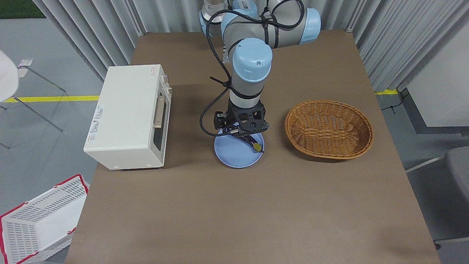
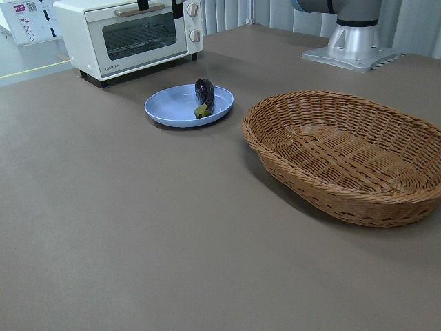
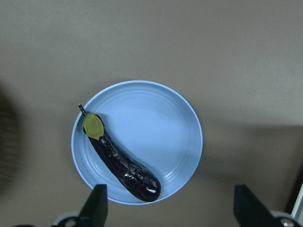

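Observation:
A dark eggplant [image 3: 120, 163] with a green cap lies on a light blue plate [image 3: 156, 118], also seen as eggplant [image 2: 204, 96] on plate [image 2: 172, 107] in the left view. My gripper hangs above the plate, open, its two fingertips wide apart at the bottom of the wrist view with nothing between them. In the front view the arm covers part of the plate and eggplant.
A white toaster oven [image 1: 121, 118] stands left of the plate. A wicker basket [image 1: 328, 127] sits to the right. The front of the table [image 1: 259, 211] is clear.

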